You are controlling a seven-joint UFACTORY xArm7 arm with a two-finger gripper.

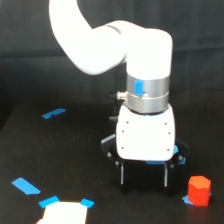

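My gripper point(144, 184) hangs low over the dark table in the middle of the camera view. Its two thin fingers stand wide apart, with nothing seen between them. A red block point(199, 190) with a six-sided outline sits to the right of the right finger, apart from it. Something blue point(155, 162) shows just under the white gripper body, mostly hidden by it; whether it is a block or tape, I cannot tell.
Blue tape strips mark the table: one at the far left point(53, 113), one at the near left point(25, 186), more near the bottom edge. A pale block-like object point(65, 213) is cut off at the bottom. The table's left middle is clear.
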